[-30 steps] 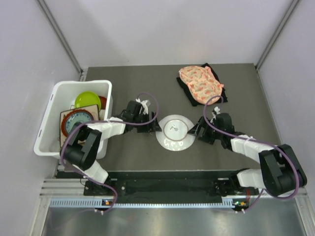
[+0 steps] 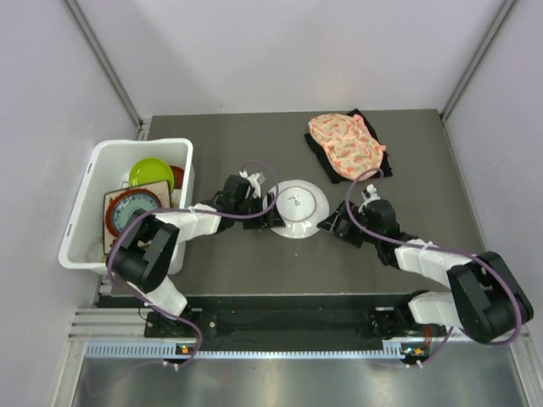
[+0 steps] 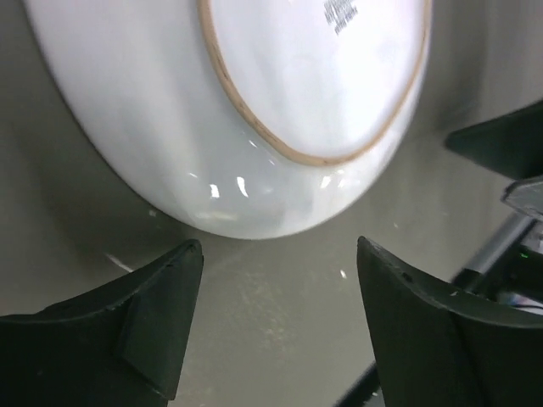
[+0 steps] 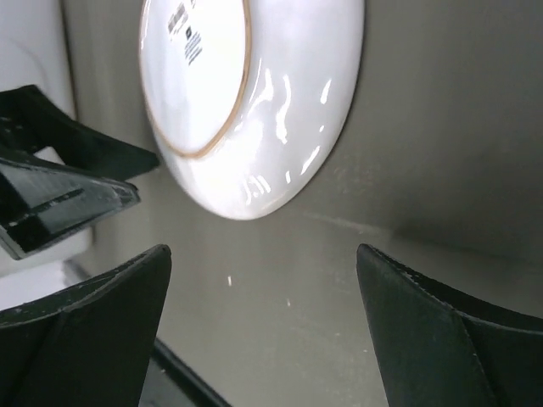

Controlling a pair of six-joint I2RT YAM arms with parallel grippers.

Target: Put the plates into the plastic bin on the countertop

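Note:
A white plate with a tan ring (image 2: 297,220) lies on the counter between my grippers, also seen in the left wrist view (image 3: 144,102) and the right wrist view (image 4: 305,102). My left gripper is open at the plate's left edge, with bare counter between its fingers. My right gripper is open just off the plate's right edge, nothing between its fingers. The plastic bin (image 2: 76,229) stands at the left, holding a green plate (image 2: 149,170) and a dark plate with a red rim (image 2: 131,208).
A patterned pink cloth (image 2: 344,140) on a black one lies at the back right. The counter (image 2: 229,144) is clear behind my left arm and along the front middle.
The plate has moved back, away from the front edge, since a second ago.

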